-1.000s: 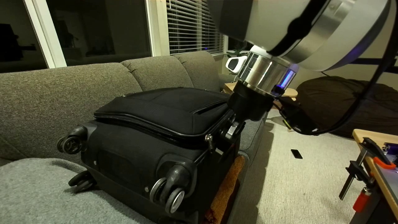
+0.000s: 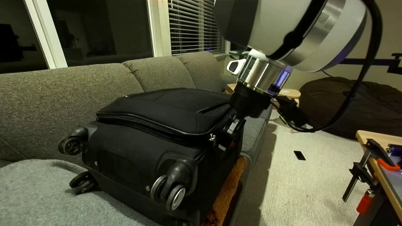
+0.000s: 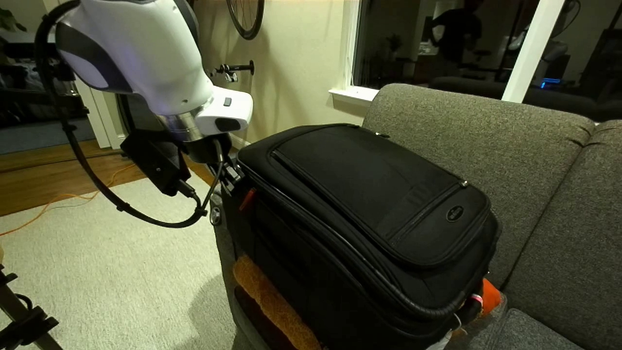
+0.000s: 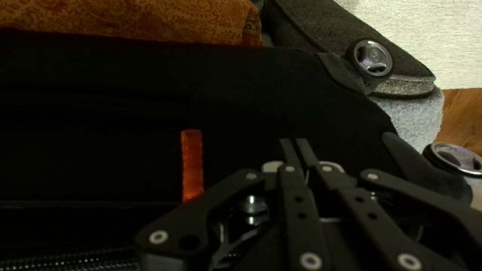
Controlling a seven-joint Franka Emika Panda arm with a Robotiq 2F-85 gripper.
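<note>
A black soft-sided suitcase (image 2: 150, 147) lies on the grey sofa, its wheels towards exterior view 1. At the wheel-end corner, my gripper (image 2: 222, 147) reaches down against the suitcase's long side, close to the zipped edge. A metal zipper pull (image 2: 212, 137) shows right beside it. In the wrist view my gripper is shut, its slim fingers nearly together over dark fabric. What lies between them is too dark to tell. To their left is a red-orange tab (image 4: 192, 162) on the suitcase side. A zipper track (image 4: 67, 259) crosses the lower left.
Orange patterned cloth (image 3: 274, 297) sits under the suitcase's near side, by the sofa edge. The sofa back (image 2: 56, 105) rises behind it. A table with a clamp (image 2: 363, 171) stands at right in exterior view 1. Open carpet with a phone (image 2: 299, 155) lies between.
The arm and gripper have shifted slightly left and up in exterior view 1. The zipper pull beside the gripper sits a little higher. The suitcase has barely moved.
</note>
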